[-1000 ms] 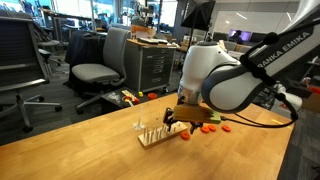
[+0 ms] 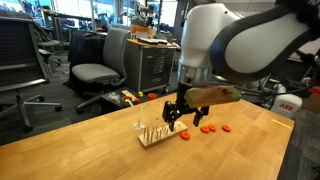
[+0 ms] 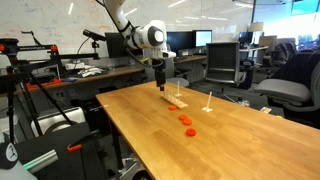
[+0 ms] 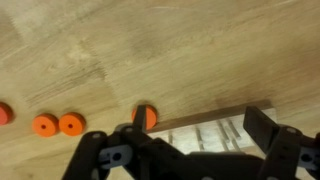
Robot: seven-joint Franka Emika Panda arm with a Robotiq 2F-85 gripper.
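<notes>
My gripper [image 2: 183,117] hangs open above the table, its two fingers apart with nothing between them. In the wrist view, one dark finger [image 4: 93,152] is at the left and the other at the right. A wooden peg board [image 2: 162,134] with a row of upright pegs sits below the gripper; in the wrist view its near part is hidden by the gripper. Several orange-red discs lie flat on the table: one disc [image 4: 148,117] is near the board's end, and a pair of discs [image 4: 71,123] lies farther left, with another disc [image 4: 5,113] at the edge.
A thin upright post [image 3: 208,103] stands apart from the board on the wooden table [image 3: 240,142]. Much of the tabletop is bare. Office chairs [image 2: 99,65] and a drawer cabinet [image 2: 156,65] are beyond the table.
The arm has risen from the peg board and looks larger in exterior view 1, while the gripper stays apart-fingered. The board and discs look unmoved.
</notes>
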